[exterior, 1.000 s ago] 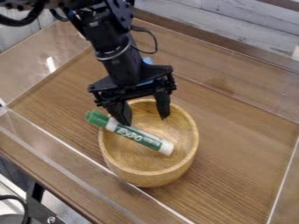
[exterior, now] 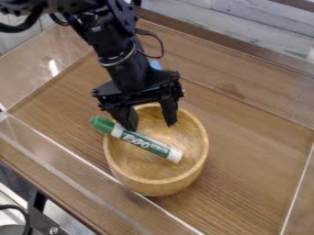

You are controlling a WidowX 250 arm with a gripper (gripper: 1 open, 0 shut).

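A tan oval bowl (exterior: 157, 176) sits on the wooden table. Inside it, slanting from upper left down to lower right, lies a green and white tube (exterior: 142, 141), its green end at the left rim. The black gripper (exterior: 149, 115) hangs over the back of the bowl, above the tube, with its fingers open and apart, one toward the left and one toward the right. I see nothing held between them.
A small blue object (exterior: 156, 64) is partly hidden behind the arm. The wooden table (exterior: 245, 110) is clear on the right. A black cable shows at the lower left.
The gripper looks very slightly shifted at most; the bowl and tube lie as before.
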